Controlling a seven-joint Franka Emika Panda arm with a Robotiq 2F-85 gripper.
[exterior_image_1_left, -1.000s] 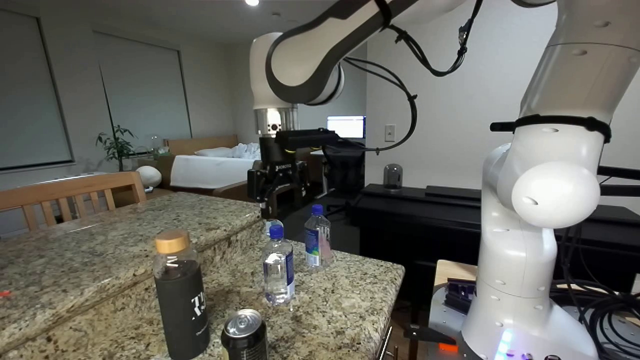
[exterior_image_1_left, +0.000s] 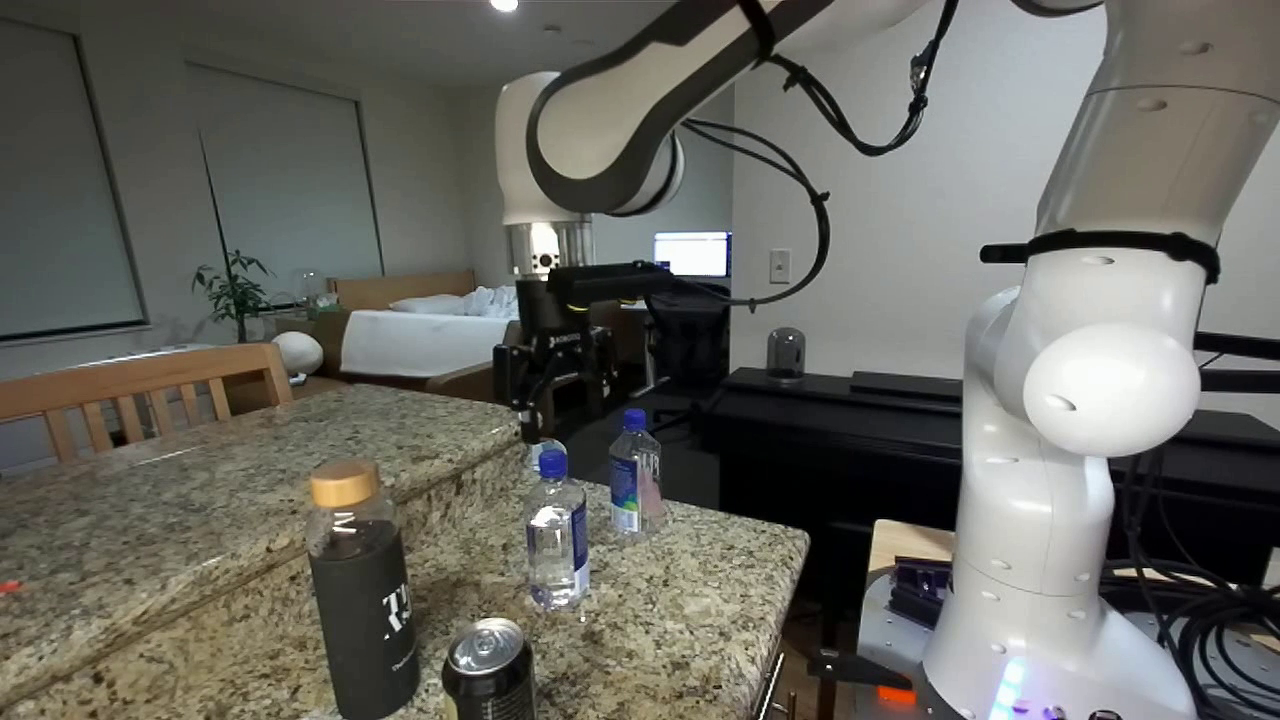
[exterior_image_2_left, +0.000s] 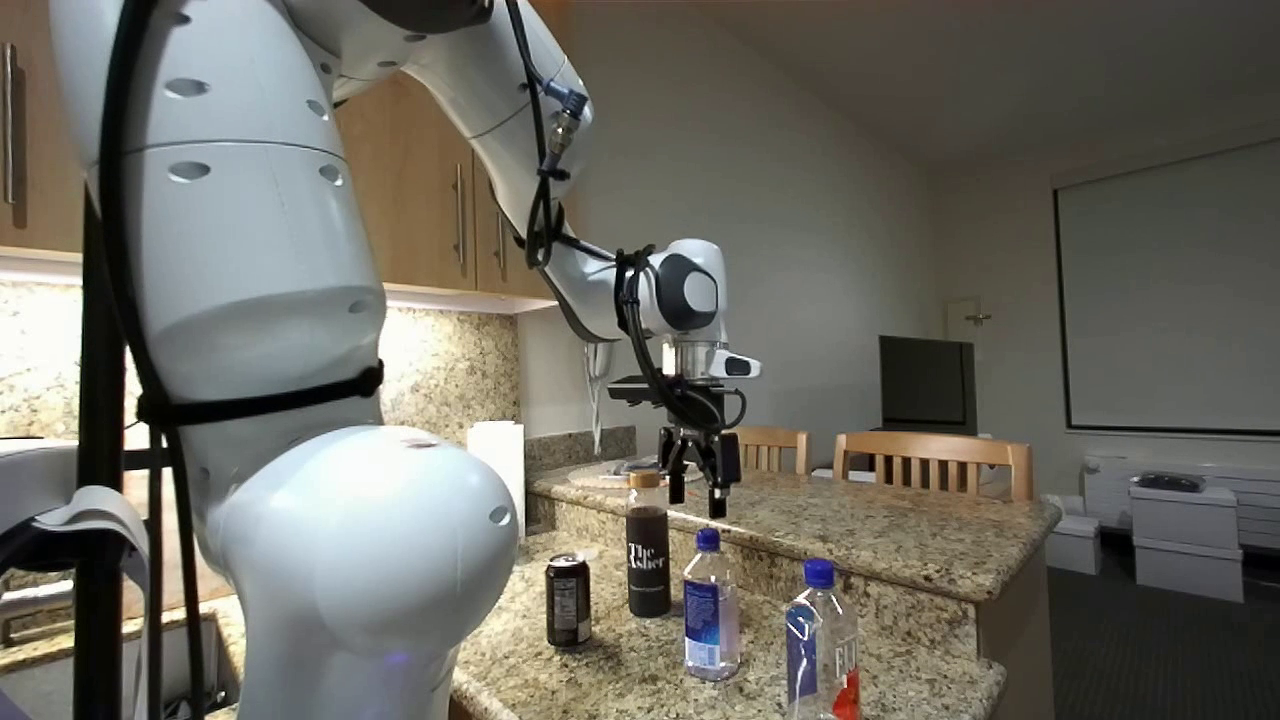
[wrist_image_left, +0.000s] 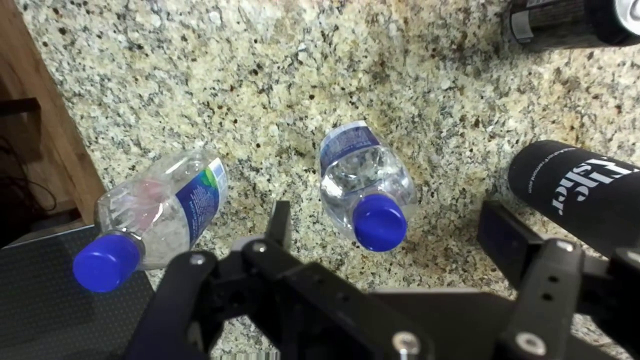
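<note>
My gripper is open above the counter, pointing down, with nothing held. In the wrist view a clear bottle with a blue cap (wrist_image_left: 379, 222) shows between the spread fingers, below them; its label faces away. The second blue-capped bottle (wrist_image_left: 162, 210) stands to the left, outside the left finger. To the right is the dark bottle with white lettering (wrist_image_left: 576, 186), partly cut off by the frame. A black can (wrist_image_left: 558, 24) is at the upper right corner. Exterior view 2 shows the fingertips (exterior_image_2_left: 717, 504) above the level of the nearby bottle's cap (exterior_image_2_left: 708, 539).
The raised granite ledge (exterior_image_2_left: 828, 516) runs behind the bottles. In exterior view 1 the lower counter (exterior_image_1_left: 708, 564) ends at an open edge on the right, near the second bottle. Bare counter lies in front of the bottles.
My arm and gripper have come down slightly and shifted a little left in exterior view 1. The bottles and can have not moved.
</note>
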